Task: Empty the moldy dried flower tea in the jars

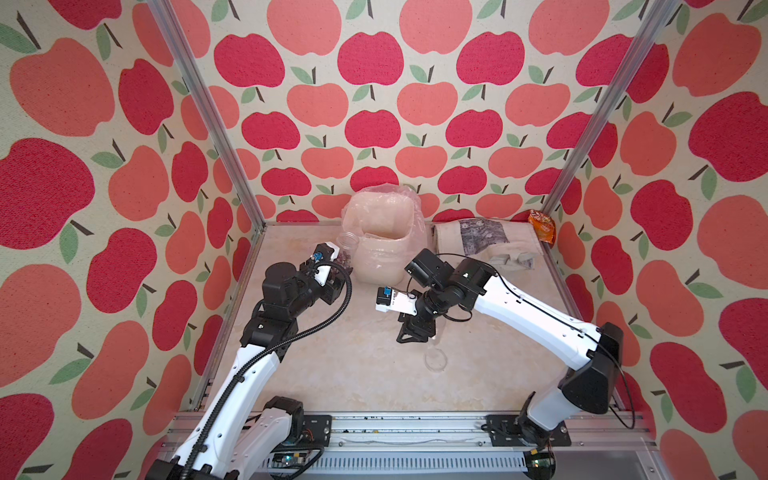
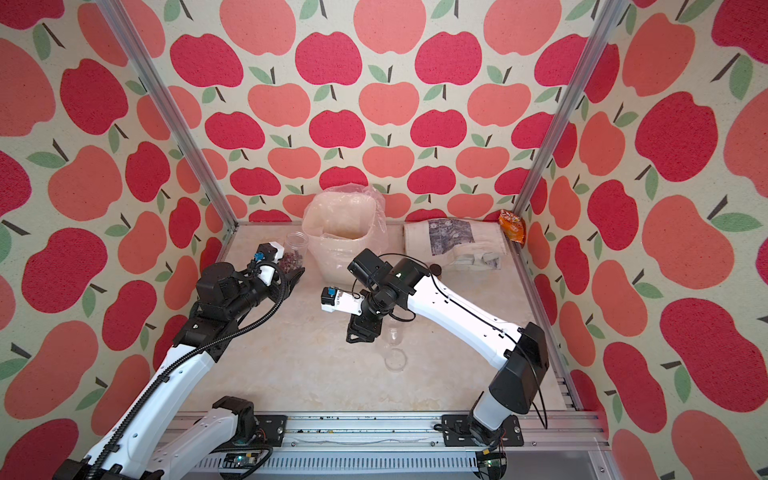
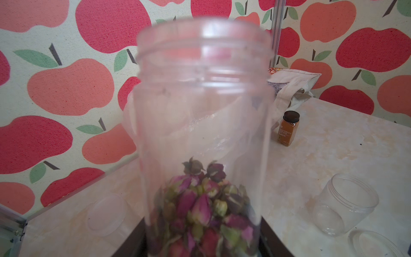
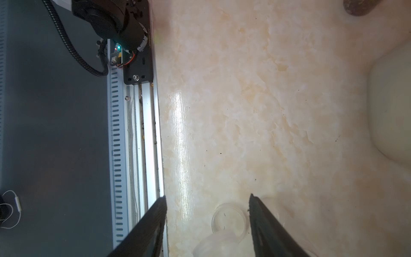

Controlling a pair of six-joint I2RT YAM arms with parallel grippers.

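Note:
My left gripper is shut on a clear jar, which fills the middle of the left wrist view. The jar stands upright with no lid, its lower part full of pink and green dried rosebuds. Beside it is a bin with a pink liner. My right gripper hangs over the middle of the table, fingers apart. A blurred whitish thing shows low between them; I cannot tell whether they touch it. An empty clear jar stands near a round clear lid on the table.
A small brown jar with a dark cap stands farther back. Behind it lie a cloth bag and an orange packet. A pale translucent disc shows at left. The table's front left is clear.

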